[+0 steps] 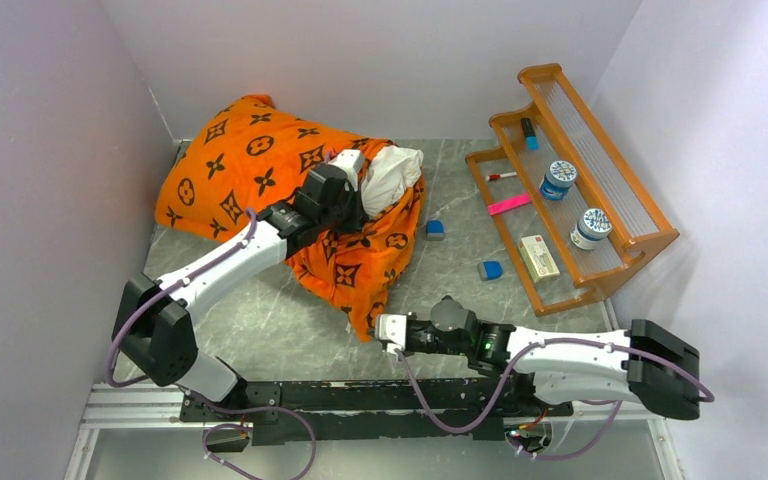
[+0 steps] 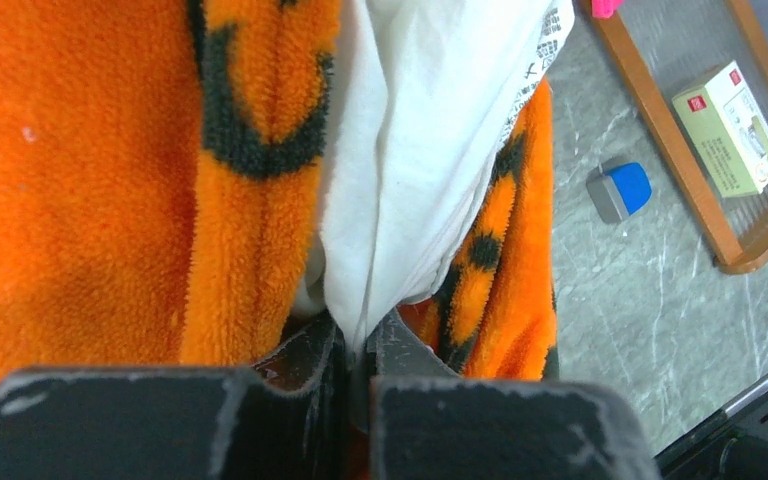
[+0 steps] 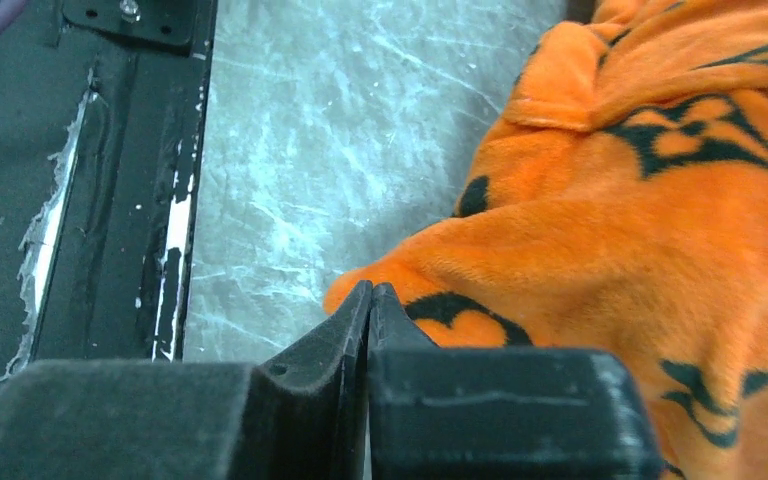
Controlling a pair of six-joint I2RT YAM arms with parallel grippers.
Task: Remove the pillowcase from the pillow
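Observation:
The orange pillowcase (image 1: 250, 165) with black motifs spreads over the left and middle of the table. From its open end pokes the white pillow (image 1: 390, 175). In the left wrist view, my left gripper is shut on a gathered fold of the white pillow (image 2: 410, 150), with orange plush on both sides. My right gripper is at the pillowcase's near edge (image 3: 520, 270). Its fingertips look close together over the orange cloth; whether cloth is between them is hidden.
Two small blue-and-grey blocks (image 1: 434, 230) (image 1: 490, 270) lie right of the pillowcase. A wooden shelf (image 1: 650, 242) holding jars, a box (image 1: 538, 258) and small items stands on the right. Bare table shows between the pillowcase and the shelf.

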